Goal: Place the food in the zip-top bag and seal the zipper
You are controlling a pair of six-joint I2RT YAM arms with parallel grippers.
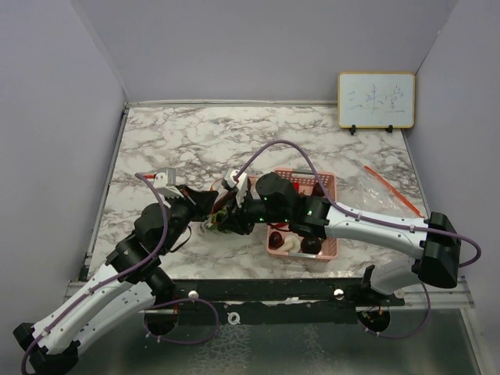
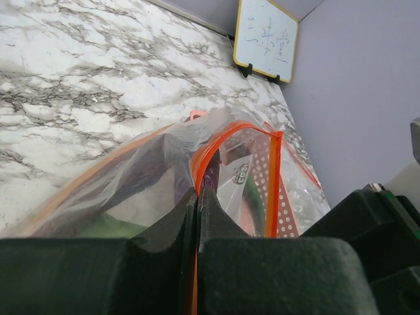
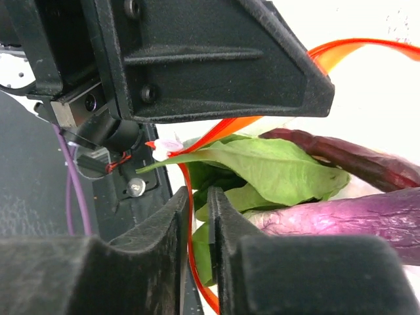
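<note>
My left gripper is shut on the orange zipper edge of the clear bag (image 2: 151, 170), holding it up left of centre in the top view. Inside the bag are green leaves (image 3: 269, 170), a purple eggplant (image 3: 354, 223) and a dark red pepper (image 3: 348, 157). My right gripper reaches down at the bag's mouth, its fingertips close together beside the orange strip and leaves; whether anything is between them is unclear.
A pink basket (image 1: 328, 251) with dark round items and white pieces sits right of the bag. Another empty bag (image 1: 379, 195) lies at the right. A whiteboard (image 1: 375, 99) stands at the back right.
</note>
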